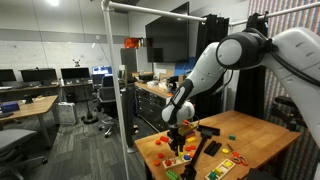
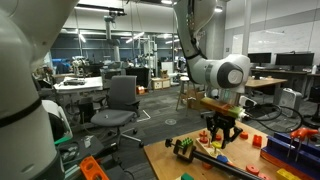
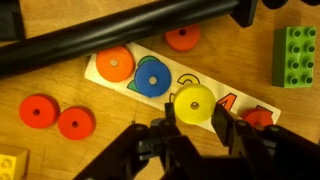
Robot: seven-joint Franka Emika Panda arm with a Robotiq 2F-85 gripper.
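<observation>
In the wrist view a yellow disc (image 3: 194, 103) sits between the fingertips of my gripper, which is shut on it. The disc is over a pale number board (image 3: 177, 92); how high it is above the board cannot be told. A blue disc (image 3: 153, 77) and an orange disc (image 3: 115, 64) lie on the board to its left, a red disc (image 3: 258, 118) toward its right end. Printed digits show between the discs. From outside, the gripper (image 2: 220, 142) points down close to the table; the held disc is hard to make out there.
A black bar (image 3: 110, 35) crosses the table beside the board. Loose red discs (image 3: 75, 123) lie at left, another red disc (image 3: 182, 39) by the bar. A green toy brick (image 3: 293, 57) is at upper right, a yellow brick (image 3: 12, 163) at lower left.
</observation>
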